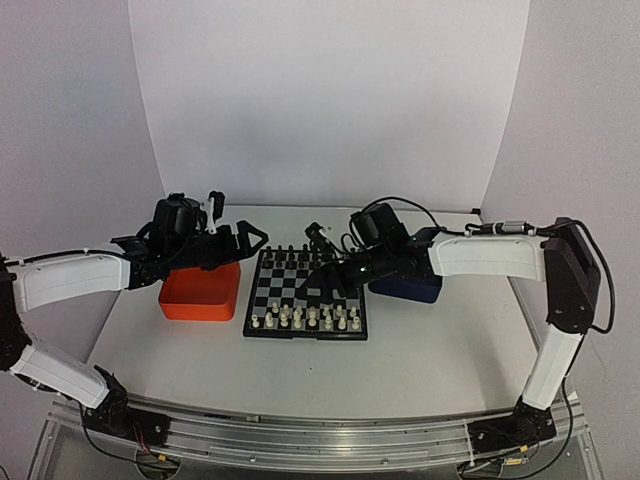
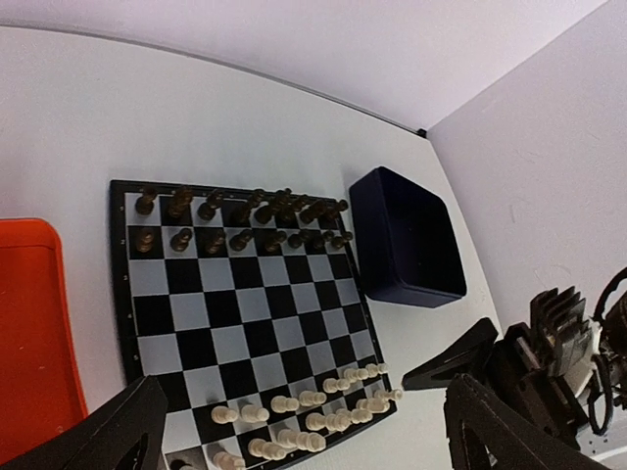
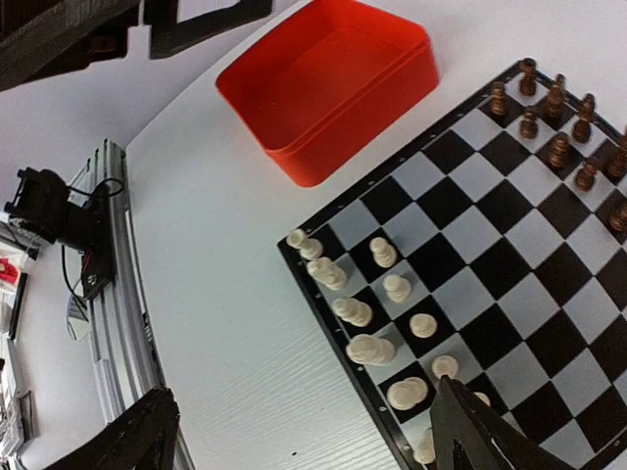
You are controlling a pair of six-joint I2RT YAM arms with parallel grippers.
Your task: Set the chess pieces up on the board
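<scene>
The chess board (image 1: 262, 292) lies mid-table. White pieces (image 3: 370, 350) stand along its near rows, and dark pieces (image 2: 181, 239) fill the rows at the far side. My left gripper (image 1: 258, 238) hangs above the board's far left corner; its fingers (image 2: 113, 431) are spread wide in the left wrist view, with nothing held. Over the middle of the board is my right gripper (image 1: 312, 288), its fingers (image 3: 480, 436) also far apart and empty in the right wrist view. Some white pieces are partly covered by these fingers.
An orange bin (image 1: 200, 295), empty inside, sits left of the board. To the right is a dark blue bin (image 2: 407, 240), empty too. The table in front of the board (image 1: 320, 380) is clear. Both grippers are close together over the board.
</scene>
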